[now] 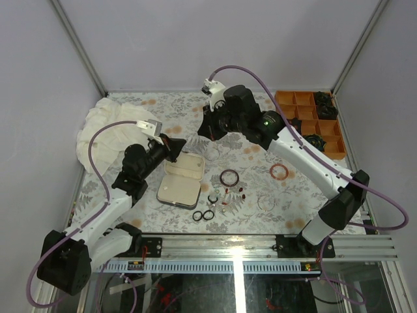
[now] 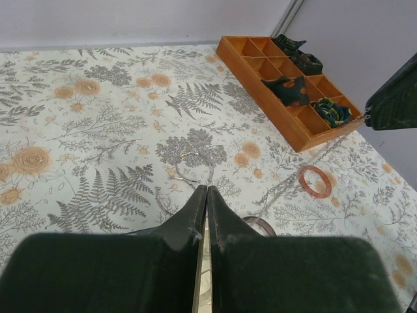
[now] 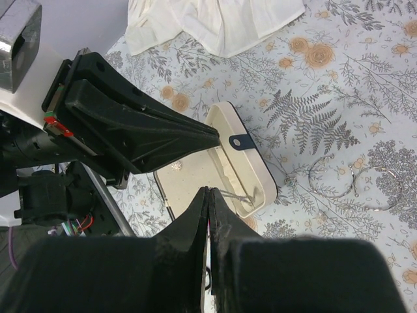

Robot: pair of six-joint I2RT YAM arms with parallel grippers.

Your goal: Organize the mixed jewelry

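My left gripper is shut with nothing showing between its fingers; it hangs over the open cream jewelry box [image 1: 180, 190]. My right gripper is shut too, high over the table. A thin silver chain [image 2: 293, 179] hangs from its fingertips, blurred in the left wrist view; a short silver strand [image 3: 236, 195] shows at the tips in the right wrist view. Below lie a dark bangle [image 1: 229, 178], a reddish bangle [image 1: 279, 171], black rings [image 1: 208, 214] and small red pieces [image 1: 241, 190]. Silver bracelets [image 3: 384, 189] rest on the cloth beside the box.
An orange compartment tray [image 1: 305, 99] at the back right holds dark patterned cloth pieces [image 1: 324, 104]. White fabric [image 1: 98, 140] is bunched at the left. Patterned cloth between the tray and the loose jewelry is largely clear.
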